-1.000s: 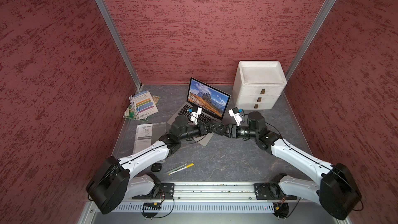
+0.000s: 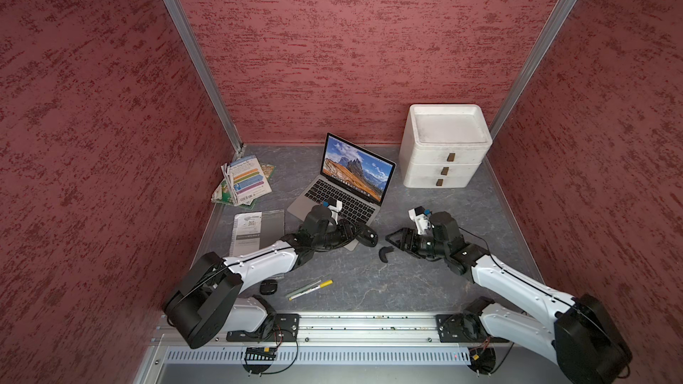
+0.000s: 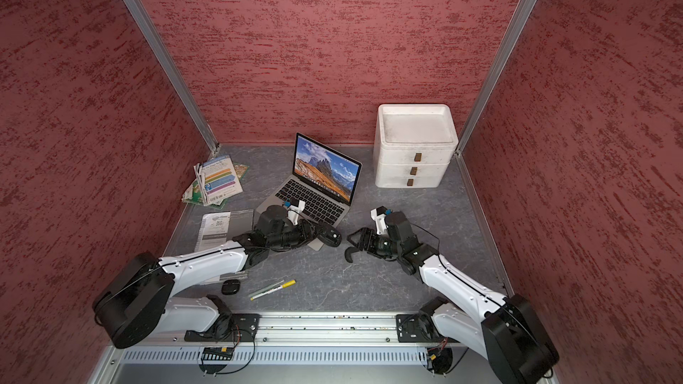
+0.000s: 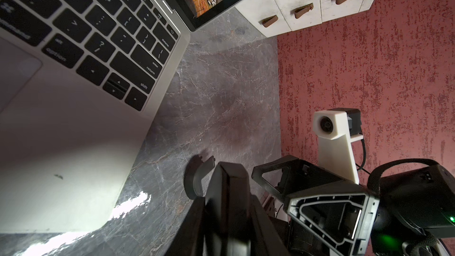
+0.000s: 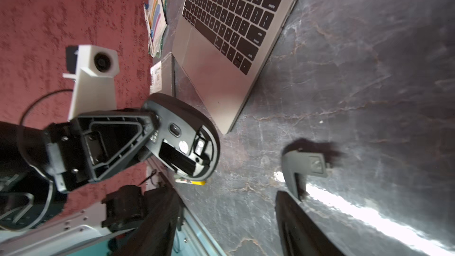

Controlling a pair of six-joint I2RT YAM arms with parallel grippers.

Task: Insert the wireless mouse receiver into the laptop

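Observation:
A black mouse [image 5: 182, 135] is held above the table by my left gripper [image 2: 351, 231], shut on it. Its underside faces the right wrist camera and has an open dark bay [image 5: 176, 157]. A small part [image 5: 200, 147] sits in a slot near that bay; whether it is the receiver I cannot tell. A curved dark piece [image 5: 303, 166], like a mouse cover, lies loose on the table. My right gripper stands open near this piece, with nothing between its fingers. The laptop [image 4: 61, 151] is open, with its right-hand side edge exposed.
White drawers [image 2: 444, 145] stand at the back right. Books [image 2: 247, 179] and a notebook [image 2: 249, 233] lie at the left. Pens [image 2: 310, 289] and a small black case [image 2: 268, 287] rest near the front. Bare table lies at front centre and right of the laptop.
My right gripper has drawn back from the mouse, rightward and toward the front. The curved piece now shows on the table. My left gripper has shifted slightly toward the front with the mouse.

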